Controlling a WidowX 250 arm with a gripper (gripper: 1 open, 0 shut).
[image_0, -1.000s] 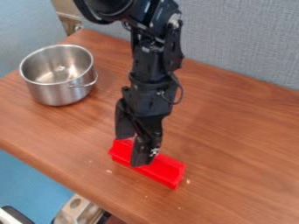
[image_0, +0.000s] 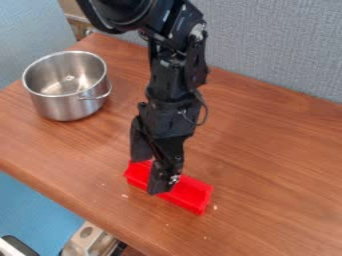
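Observation:
A red oblong tray or block (image_0: 190, 196) lies on the wooden table near the front middle, angled toward the lower right. My black gripper (image_0: 155, 166) points down over its left part, its fingertips low at the red piece and hiding some of it. The fingers look apart; whether they touch the red piece I cannot tell.
A steel pot (image_0: 67, 95) stands at the left back. The table (image_0: 274, 170) is clear to the right. A grey padded wall runs along the back, and the table's edge drops away at the lower left.

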